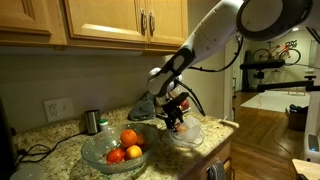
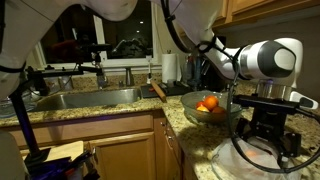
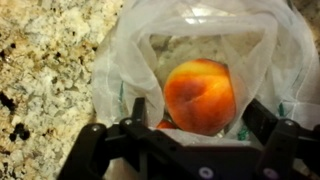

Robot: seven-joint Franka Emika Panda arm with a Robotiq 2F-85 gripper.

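In the wrist view a red-orange peach sits inside a thin white plastic bag whose mouth faces the camera. My gripper stands open over the bag, its dark fingers on either side of the peach's near edge. Whether they touch the peach cannot be told. A bit of another reddish thing shows beside the left finger. From the side, the gripper is low over the translucent bag on the counter.
Left of the bag, a clear glass bowl holds several orange and red fruits. A kettle-like jar stands by the wall behind it. The granite counter is bare beside the bag, and its front edge lies close.
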